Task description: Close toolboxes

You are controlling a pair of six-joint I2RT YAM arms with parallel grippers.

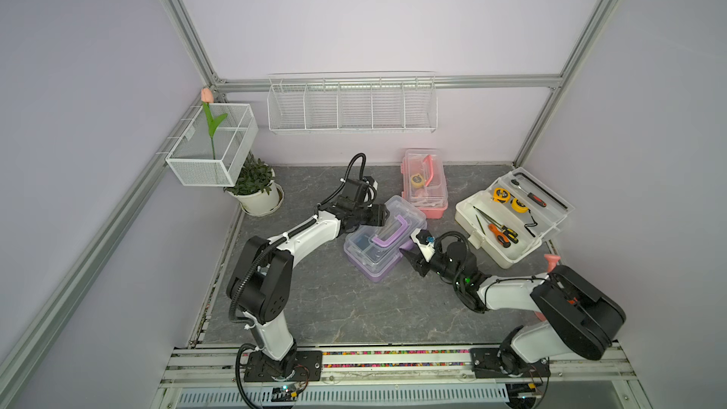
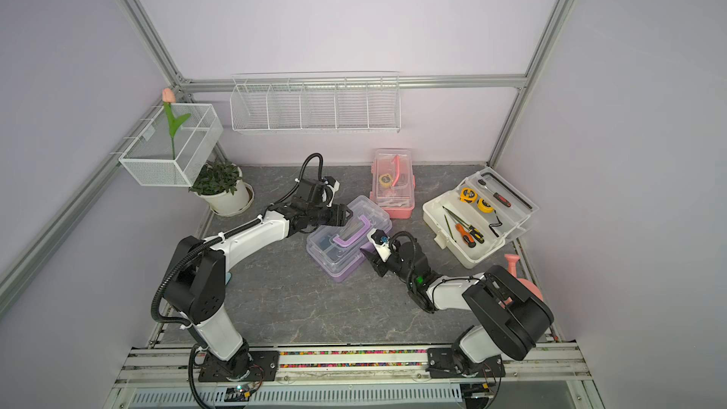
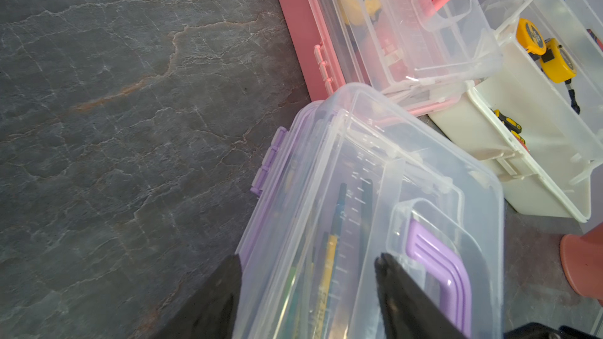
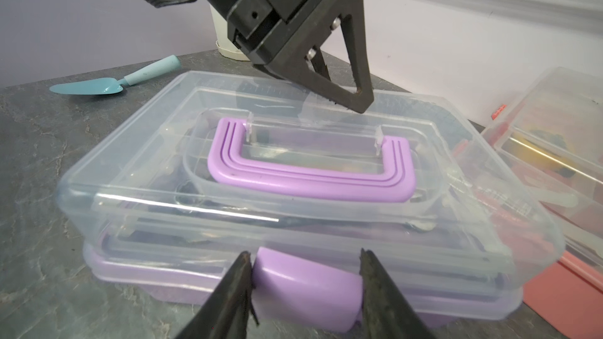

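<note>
A purple toolbox (image 1: 375,250) with clear lid and purple handle (image 4: 311,172) lies mid-table, lid down. My left gripper hovers over the lid, fingers apart, with nothing gripped. At the toolbox's front right my right gripper is shut on the purple latch (image 4: 306,276). Behind, a pink toolbox (image 1: 424,193) stands with its lid down. On the right, a white toolbox (image 1: 484,246) is open, tools and tape measures inside.
A potted plant (image 1: 257,197) and wire basket (image 1: 219,174) are at the back left. A blue trowel (image 4: 94,86) lies at left, a pink object (image 3: 581,260) at far right. The front middle table (image 1: 378,318) is clear.
</note>
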